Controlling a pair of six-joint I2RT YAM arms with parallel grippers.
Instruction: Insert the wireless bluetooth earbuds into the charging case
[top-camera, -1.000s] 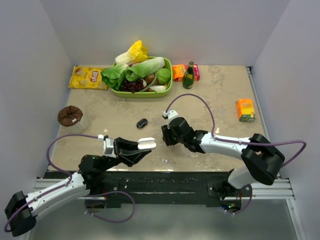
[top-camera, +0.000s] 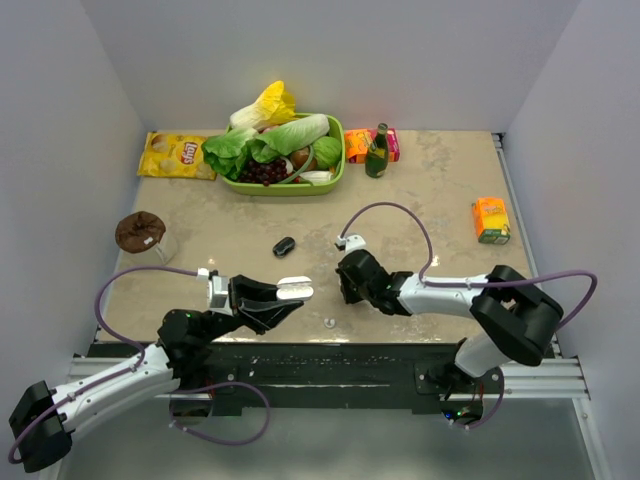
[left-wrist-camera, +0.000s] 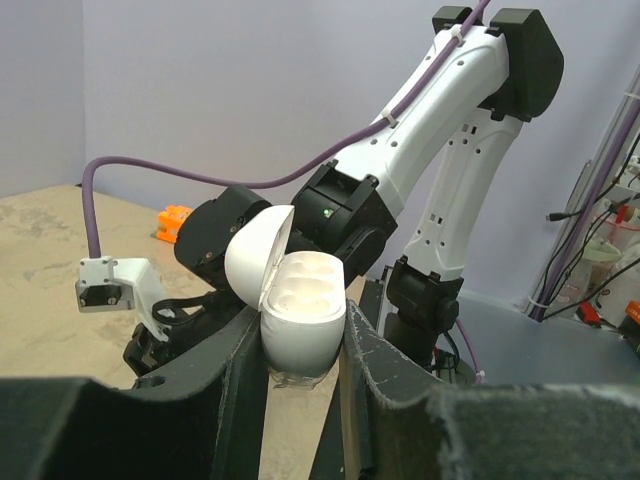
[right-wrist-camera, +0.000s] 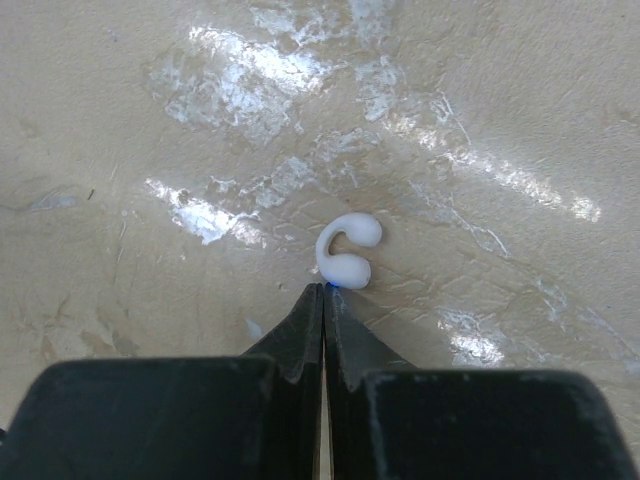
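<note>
In the left wrist view, my left gripper is shut on the white charging case (left-wrist-camera: 306, 295), its rounded lid tipped open and its hollows facing up. From above, the case (top-camera: 295, 289) hangs at the front left-centre. A white, C-shaped wireless earbud (right-wrist-camera: 331, 238) lies on the table in the right wrist view. My right gripper is shut, nothing between its fingers; the earbud is just beyond the tips, its lower bulb almost at them. Whether they touch I cannot tell. Another small white earbud (top-camera: 329, 322) rests near the table's front edge.
A black mouse-like object (top-camera: 284, 246) lies behind the case. Farther back are a green vegetable basket (top-camera: 290, 188), a chips bag (top-camera: 177, 156) and a bottle (top-camera: 377, 152). An orange box (top-camera: 491, 221) stands at right. The table's middle is mostly bare.
My right gripper has moved toward the table's front and slightly right. Its fingers have closed but missed the C-shaped earbud on the table. The left gripper and case look unmoved.
</note>
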